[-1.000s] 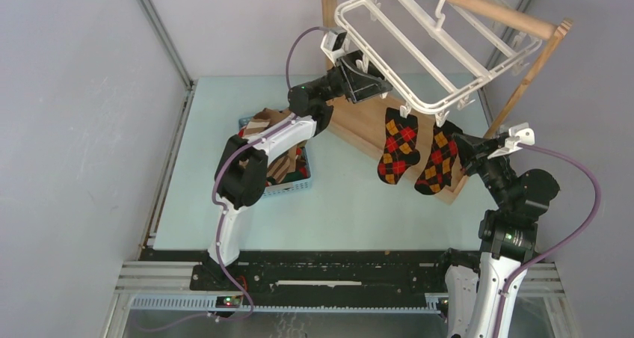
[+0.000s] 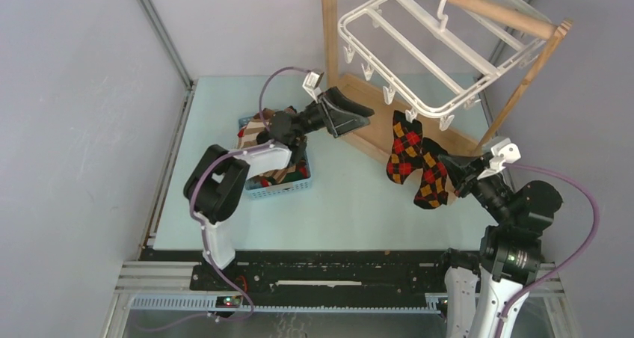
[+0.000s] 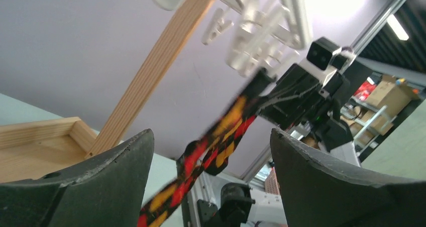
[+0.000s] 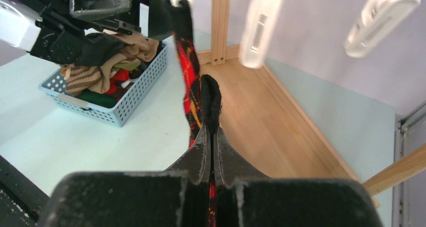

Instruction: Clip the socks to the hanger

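One argyle sock (image 2: 404, 147) hangs below a clip at the front of the white hanger (image 2: 419, 46). A second sock (image 2: 433, 175) is gripped at its top by my shut right gripper (image 2: 448, 163), showing as a dark fold between the fingers in the right wrist view. My left gripper (image 2: 353, 121) is to the left of the socks, below the hanger, with fingers parted and nothing between them. In the left wrist view the hanging sock (image 3: 196, 156) is blurred beyond the fingers.
A blue basket of clothes (image 4: 105, 111) sits on the table's left, under the left arm. A wooden tray (image 4: 271, 121) lies beneath the hanger, whose wooden frame has posts (image 2: 523, 84) at right and back.
My left gripper has moved down and left, away from the hanger's clips. My right gripper and its sock have moved slightly down and left. The hanging sock has swung rightward.
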